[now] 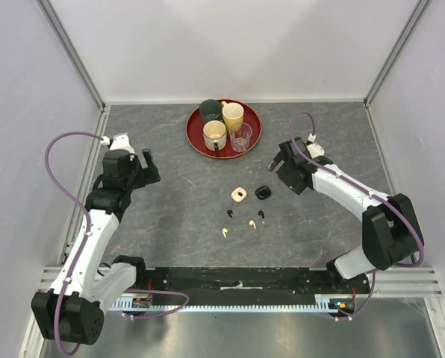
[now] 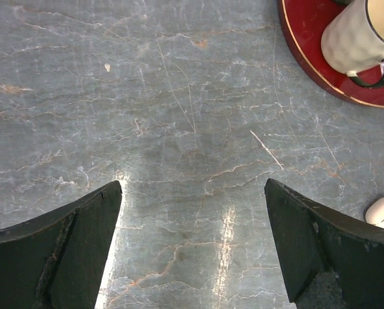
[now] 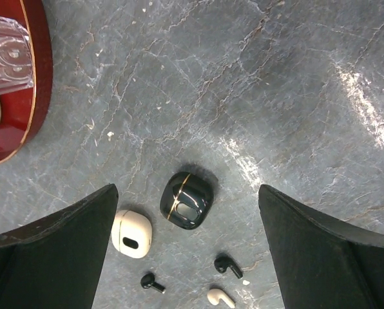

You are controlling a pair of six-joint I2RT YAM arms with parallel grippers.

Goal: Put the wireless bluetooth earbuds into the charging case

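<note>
A black charging case (image 3: 187, 201) and a white charging case (image 3: 131, 233) lie close together mid-table. Below them are loose earbuds: a black earbud (image 1: 261, 214) on the right, another black earbud (image 1: 231, 214) on the left, a white earbud (image 1: 253, 224) and a second white earbud (image 1: 225, 233). My right gripper (image 1: 283, 174) is open above the table, just up and right of the black case, with nothing held. Over bare table at the left, my left gripper (image 1: 151, 165) stands open and empty, far from the cases. In the left wrist view only part of the white case (image 2: 382, 211) shows.
Toward the back, a round red tray (image 1: 192, 134) holds mugs and a clear glass (image 1: 240, 136). Its edge shows at the upper left of the right wrist view. Bare grey table (image 1: 170, 212) lies between the left gripper and the earbuds.
</note>
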